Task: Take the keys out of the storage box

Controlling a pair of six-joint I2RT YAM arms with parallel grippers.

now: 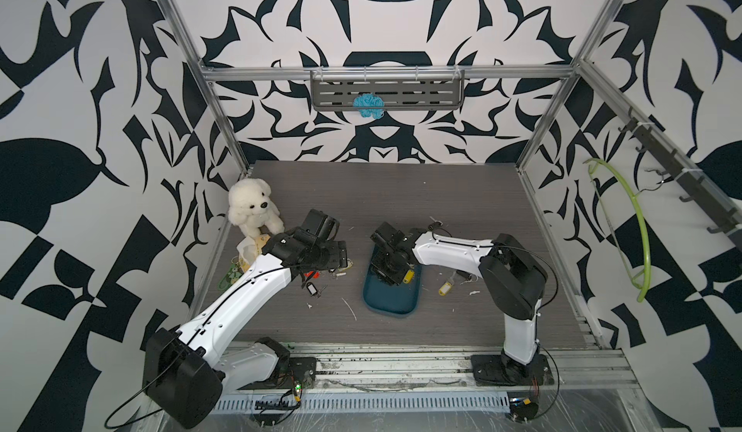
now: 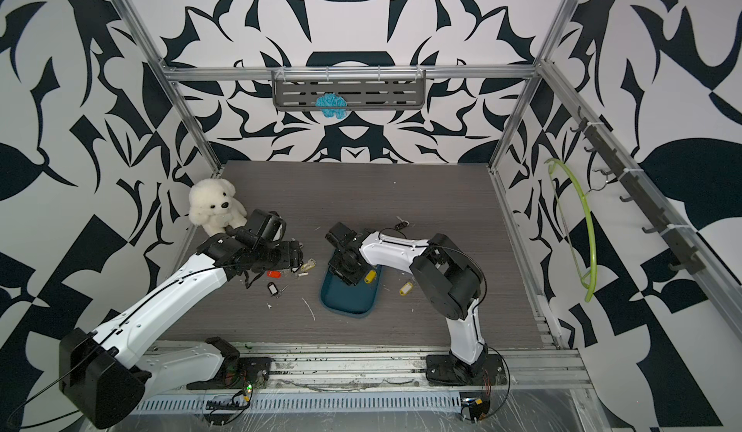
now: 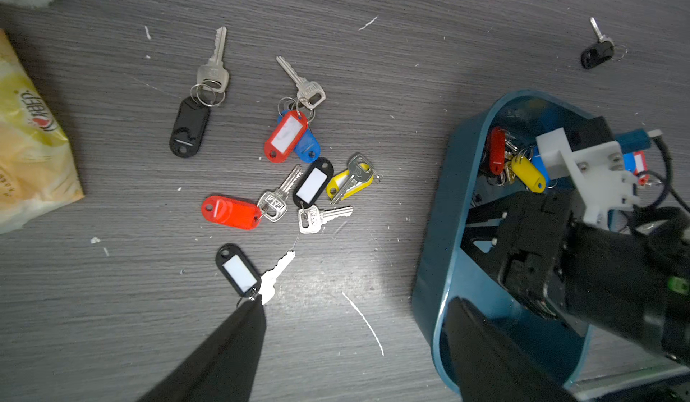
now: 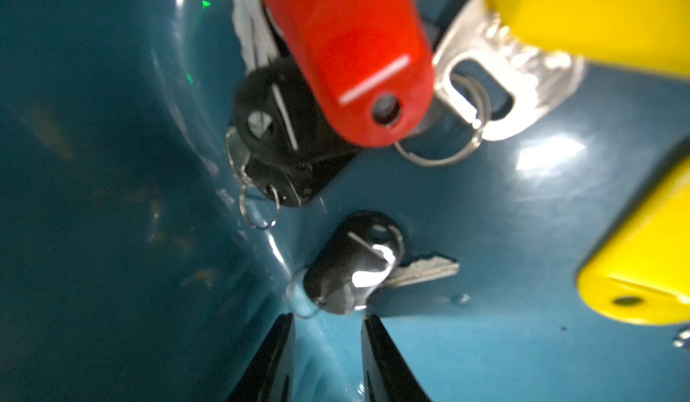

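The dark teal storage box [image 3: 431, 287] holds several keys with tags. Inside it, in the right wrist view, a black key tag [image 4: 355, 261] with its key lies near the wall, just beyond the fingertips of my right gripper. That gripper is parted, and nothing shows between its fingers. A red tag [image 4: 359, 56], more black tags [image 4: 294, 121] and yellow tags [image 4: 643, 251] lie farther into the box. My left gripper is open and empty above the table, left of the box. Under it lie several keys, among them one with a black tag [image 3: 238, 269].
A red-tagged key [image 3: 231, 211] and a yellow tag [image 3: 352, 180] lie loose left of the box. A yellow snack bag [image 3: 32, 136] and a white plush dog [image 1: 253, 204] stand at the left. One black-tagged key [image 3: 598, 53] rests behind the box. The rear table is mostly clear.
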